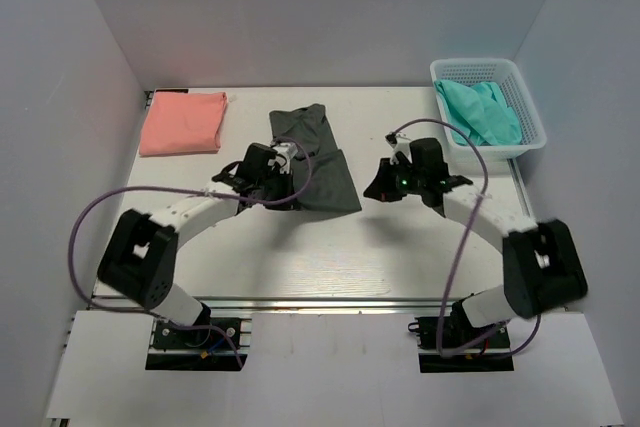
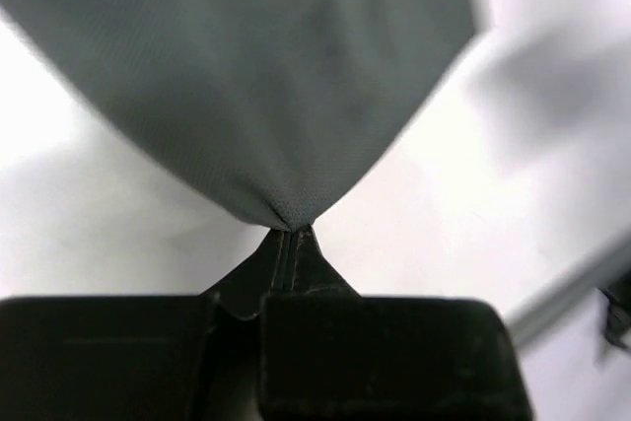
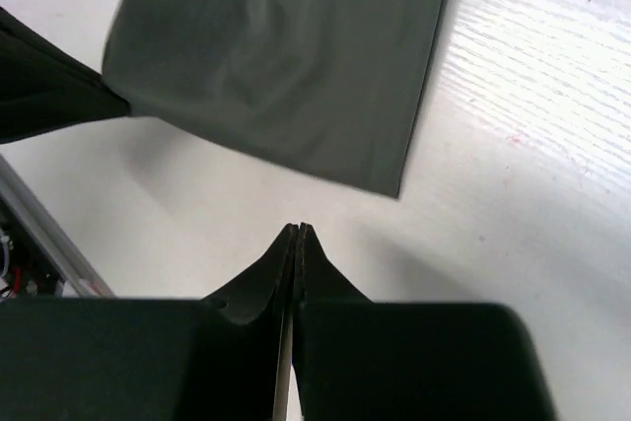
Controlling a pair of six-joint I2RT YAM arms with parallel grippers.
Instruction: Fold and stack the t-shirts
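The dark grey t-shirt (image 1: pixel 332 185) lies near the table's middle, its upper part spread toward the back. In the left wrist view the left gripper is shut on one bottom corner of the dark t-shirt (image 2: pixel 286 96), the cloth puckering into its fingertips. My right gripper is shut with nothing between its fingers. In the right wrist view the shirt's other bottom corner (image 3: pixel 394 190) sits ahead of those fingertips, apart from them. In the top view the right gripper (image 1: pixel 370 195) is beside that corner, on its right.
A folded orange-pink cloth (image 1: pixel 184 123) lies at the back left. At the back right a white basket (image 1: pixel 533 127) holds teal cloth (image 1: pixel 480 113). The table's front part (image 1: pixel 320 262) is clear.
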